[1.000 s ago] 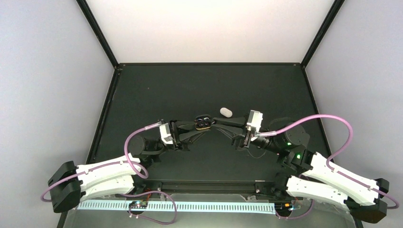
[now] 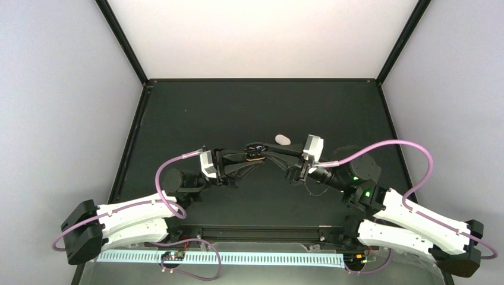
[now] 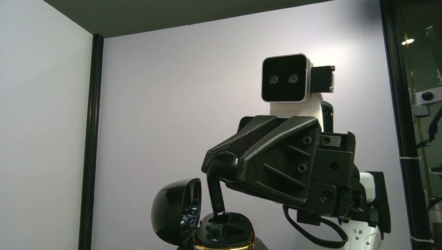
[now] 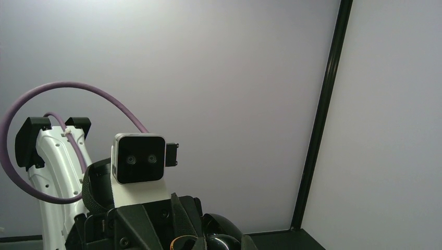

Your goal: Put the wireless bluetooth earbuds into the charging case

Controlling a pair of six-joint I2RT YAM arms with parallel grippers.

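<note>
The black charging case (image 2: 254,155) is held up over the middle of the table, with my left gripper (image 2: 249,157) shut on it. Its lid (image 3: 174,212) stands open in the left wrist view, and the gold-trimmed base (image 3: 226,232) faces up. Directly above that base, a black earbud (image 3: 215,190) points its stem downward. The stem's lower end meets the base top; how deep it sits cannot be told. My right gripper (image 2: 267,150) is shut on the earbud's rounded head. In the right wrist view, only part of the case (image 4: 224,242) shows at the bottom edge.
A small whitish oval object (image 2: 282,139) lies on the dark table (image 2: 202,113) just behind the right fingers. The rest of the tabletop appears clear. Pale walls enclose the sides and back.
The right arm has shifted slightly left and toward the back, bringing its fingertips closer in over the case. My left gripper and the case have hardly moved.
</note>
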